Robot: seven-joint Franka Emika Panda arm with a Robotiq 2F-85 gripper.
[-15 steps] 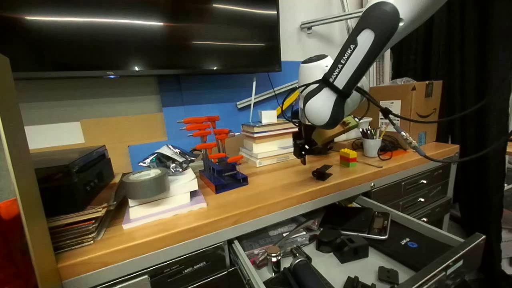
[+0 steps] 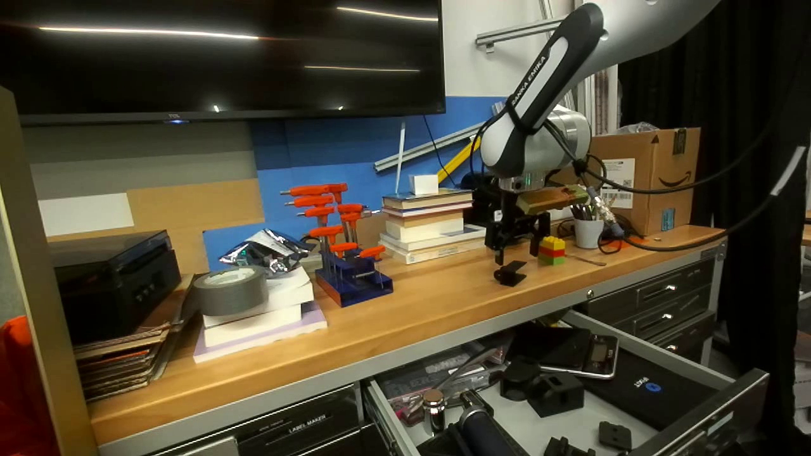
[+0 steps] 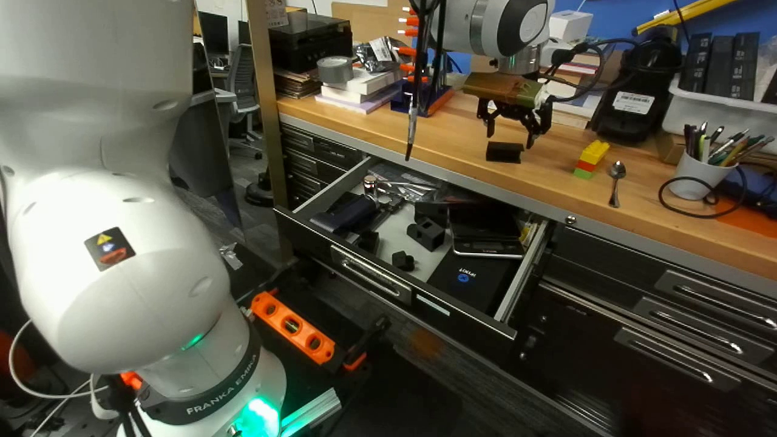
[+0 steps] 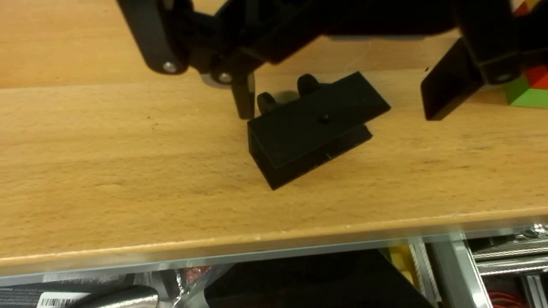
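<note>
A small black bracket-like part [image 4: 318,123] lies on the wooden bench top, with two rounded tabs on its far side. In the wrist view my gripper stands open, one finger left of the part and the other well to its right. Nothing is held between them. From the second exterior view, the gripper [image 3: 511,137] hangs just above and behind the black part [image 3: 504,152]. The first exterior view has the same gripper [image 2: 520,254] over the part [image 2: 510,273], pointing down; whether a fingertip touches it I cannot tell.
A block stack [image 3: 590,159] in yellow, red and green stands right of the part, near a spoon [image 3: 616,182] and a pen cup [image 3: 700,175]. Below the bench edge, an open drawer [image 2: 623,425] holds several black items. Books [image 2: 426,227] are piled behind.
The arm has swung from a tilted pose behind the black part to a more upright one, bringing the gripper rightward over it. The part and blocks have not moved.
</note>
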